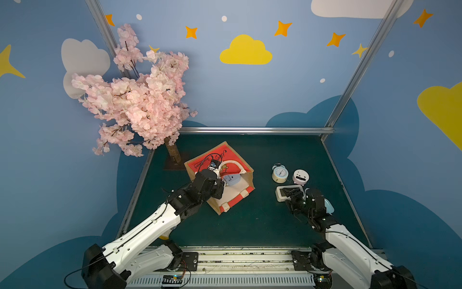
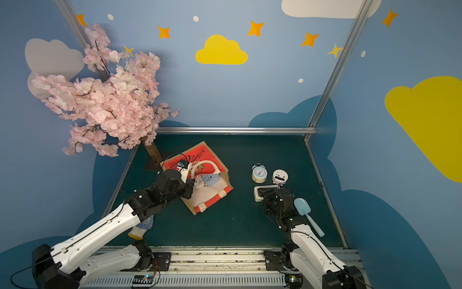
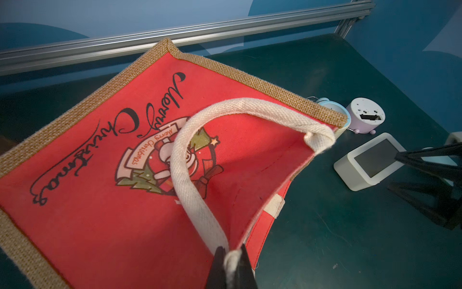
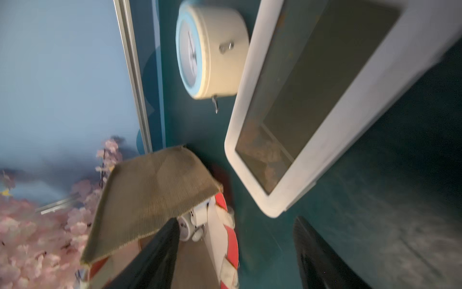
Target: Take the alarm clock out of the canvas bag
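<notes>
A red canvas bag point(image 1: 219, 152) with burlap edges lies open on the green table, pale objects inside point(image 2: 210, 178). My left gripper is shut on its white rope handle point(image 3: 185, 183). Outside the bag, to the right, stand a blue-cream alarm clock point(image 2: 259, 173), a white face clock point(image 3: 365, 114) and a white screen clock point(image 3: 368, 161). My right gripper is open near the screen clock, with nothing between its fingers.
A blossom tree point(image 1: 134, 101) stands at the back left. A blue scoop point(image 2: 302, 206) lies at the right. A glove point(image 2: 139, 230) lies at the front left. Table between bag and clocks is clear.
</notes>
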